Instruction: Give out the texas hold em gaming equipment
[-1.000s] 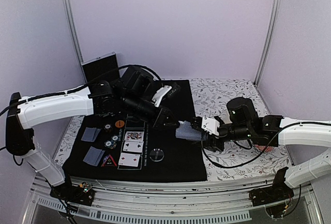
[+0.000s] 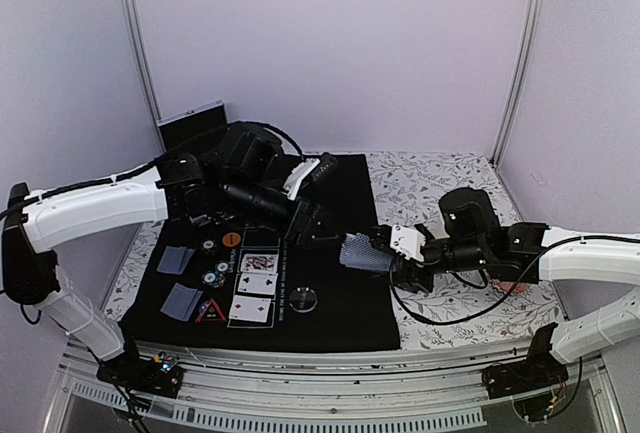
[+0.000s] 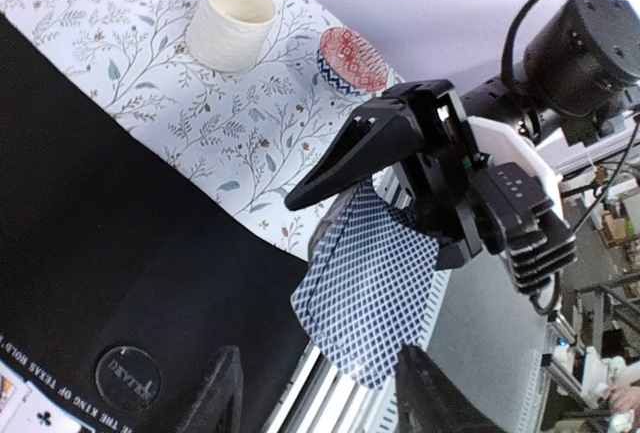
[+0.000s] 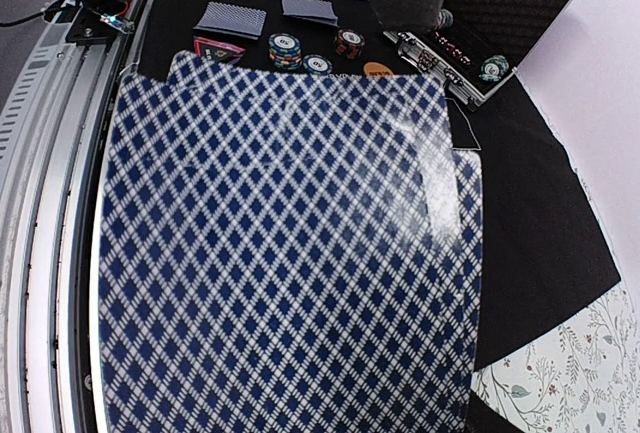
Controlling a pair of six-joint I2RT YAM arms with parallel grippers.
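Observation:
A blue-checked stack of cards [image 2: 360, 254] is held up over the mat's right edge by my right gripper [image 2: 386, 247]. The same cards [image 4: 290, 253] fill most of the right wrist view, hiding much of the scene behind. In the left wrist view the held cards [image 3: 365, 283] hang below the right gripper's dark fingers [image 3: 335, 168]. My left gripper stands open, with nothing between its fingers, facing the cards but apart from them. On the mat, face-up cards [image 2: 257, 284], a round dealer button [image 2: 303, 299] and two pairs of face-down cards [image 2: 182, 301] lie in place.
Chip stacks [image 4: 285, 50] and a red triangular piece [image 2: 210, 310] sit at the mat's left. An open chip case [image 2: 195, 128] stands at the back left, partly behind my left arm. A white cup [image 3: 230, 25] and a patterned bowl [image 3: 352, 60] occupy the right side.
My left gripper has shifted slightly back and left, away from the held cards. The right arm and its cards look unmoved in the top view.

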